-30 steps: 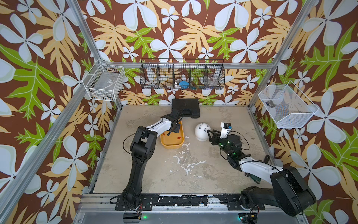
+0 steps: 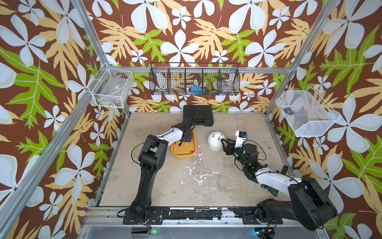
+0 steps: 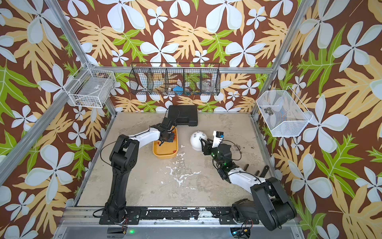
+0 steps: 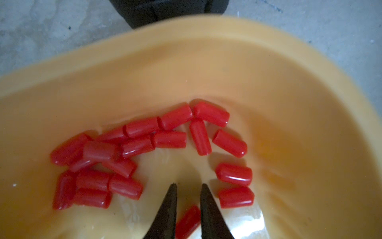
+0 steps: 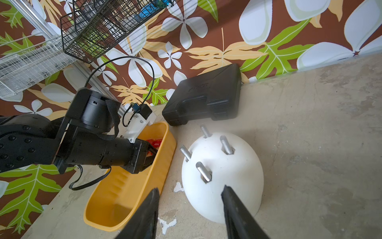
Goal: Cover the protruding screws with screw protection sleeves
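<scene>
A yellow tray (image 2: pixel 174 153) holds red sleeves (image 4: pixel 232 142); several lie along its far wall in the left wrist view. My left gripper is inside the tray, open, its fingertips either side of a point just above a lone red sleeve (image 4: pixel 189 221). A white dome (image 5: pixel 221 187) stands to the right of the tray, with bare metal screws (image 5: pixel 203 171) protruding from its top. My right gripper is open, facing the dome from the right, with nothing between its fingers.
A black case (image 2: pixel 198 115) lies behind the tray and dome. Wire baskets (image 2: pixel 298 113) hang on the frame at left, back and right. Dark tools lie at the right edge beside the right arm. The front middle of the table is clear.
The left arm has shifted very slightly within the tray. The right arm and the dome look unchanged.
</scene>
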